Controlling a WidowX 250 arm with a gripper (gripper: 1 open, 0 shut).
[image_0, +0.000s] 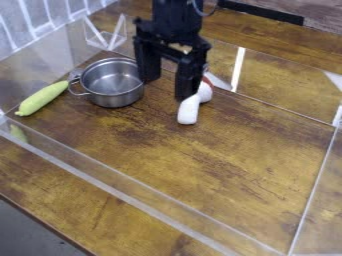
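Note:
My black gripper hangs over the middle of the table, low between the steel pot and the white objects, and is open, its fingers blurred. The steel pot with wire handles stands to its left. A white elongated object lies to its right, with a round white item with some red behind it, partly hidden by the gripper. A yellow-green corn cob lies at the far left.
Clear low walls border the wooden tabletop. The front and right of the area inside are free. A white railing stands at the back left.

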